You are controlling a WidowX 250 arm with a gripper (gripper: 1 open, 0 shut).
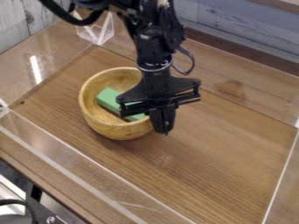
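Observation:
A yellow bowl (100, 118) sits on the wooden table, left of centre, with a green block (114, 102) inside it. My black gripper (163, 121) hangs over the bowl's right side, fingertips pointing down near the rim, and hides part of the bowl and block. It looks shut, with nothing visible between its fingers.
Bare wooden table (222, 162) fills the right and front. A clear plastic object (96, 24) stands at the back left. Pale walls edge the table at the back, and a dark gap with a cable lies at the lower left.

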